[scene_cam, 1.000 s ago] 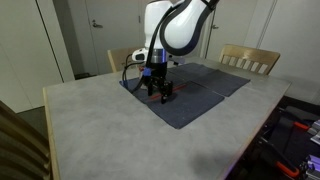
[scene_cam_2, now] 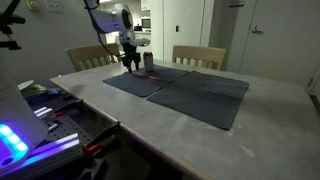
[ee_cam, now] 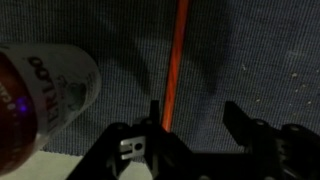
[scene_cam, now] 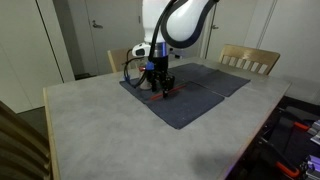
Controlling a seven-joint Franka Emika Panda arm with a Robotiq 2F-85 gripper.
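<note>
A thin orange-red stick (ee_cam: 175,70) lies on a dark ribbed mat and runs lengthwise into the space between my gripper's fingers in the wrist view. My gripper is open, its black fingertips standing apart, with the stick nearer the left one. Exterior view 1 shows the gripper (scene_cam: 159,93) low over the mat at the stick (scene_cam: 174,91). Whether either finger touches the stick, I cannot tell. From the other side, the stick (scene_cam_2: 146,77) is seen beside the gripper (scene_cam_2: 131,70).
A labelled can (ee_cam: 45,95) stands close on the gripper's left in the wrist view. More dark mats (scene_cam_2: 205,95) cover the table. Its pale near side (scene_cam: 100,130) is bare.
In exterior view 1 the arm has shifted slightly to the right and up, and more of the orange stick shows. The mats have stayed in place.
</note>
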